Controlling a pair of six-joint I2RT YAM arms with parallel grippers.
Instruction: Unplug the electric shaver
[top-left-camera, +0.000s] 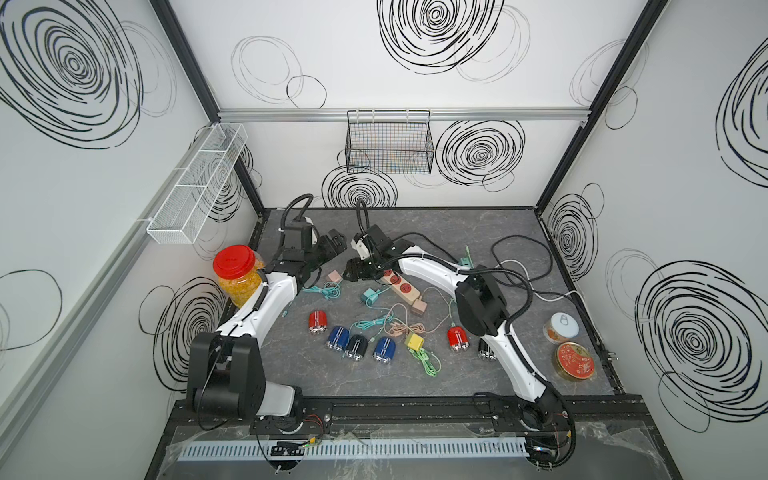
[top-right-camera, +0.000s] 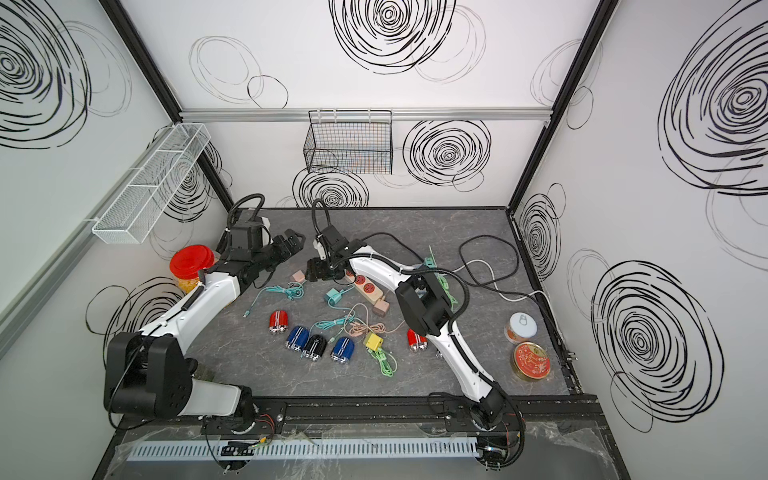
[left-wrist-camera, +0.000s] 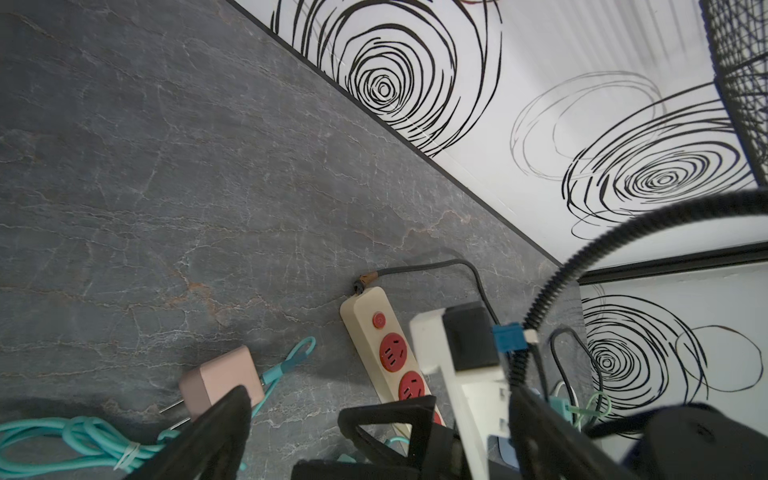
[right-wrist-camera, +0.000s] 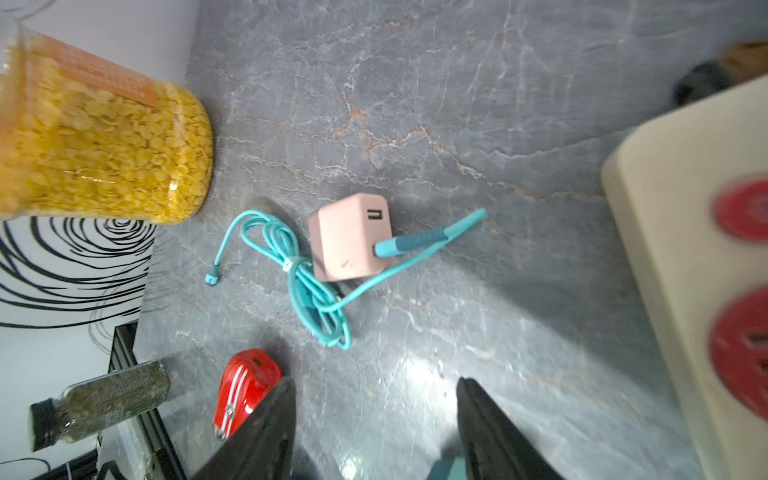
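Observation:
A pink adapter with a teal cable lies loose on the table, its metal prongs bare in the left wrist view. The white power strip (left-wrist-camera: 364, 328) has red sockets; another pink adapter (top-left-camera: 419, 307) is at its near end. Shavers stand nearer the front: a red one (top-left-camera: 317, 321), a blue one (top-left-camera: 337, 337), a black one (top-left-camera: 356, 346) and others. My left gripper (top-left-camera: 336, 241) is open and empty above the table, behind the loose adapter. Open and empty too, my right gripper hangs between that adapter and the strip.
At the left stands a jar of yellow flakes (top-left-camera: 238, 276). A yellow adapter (top-left-camera: 414, 341) with green cable lies in front; two cans, one with a red lid (top-left-camera: 574, 361), are at the right. My two grippers are close together. Back-left table is clear.

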